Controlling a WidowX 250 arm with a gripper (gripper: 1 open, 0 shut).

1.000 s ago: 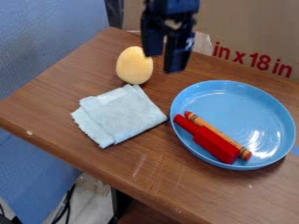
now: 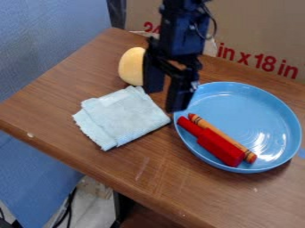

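Observation:
My dark gripper (image 2: 165, 82) hangs open over the table between a pale folded cloth (image 2: 121, 117) and a blue plate (image 2: 265, 118), its two fingers apart with nothing seen between them. A yellow egg-shaped object (image 2: 131, 67) stands behind it, partly hidden. On the plate lie a red stick-like object (image 2: 209, 141) and an orange one (image 2: 224, 134) beside it.
The wooden table (image 2: 143, 183) is clear at the front. A cardboard box (image 2: 256, 44) stands at the back. The table's left edge borders a blue surface.
My gripper has come down from above the back of the table to hang lower, between the cloth and the plate. The objects have not visibly moved.

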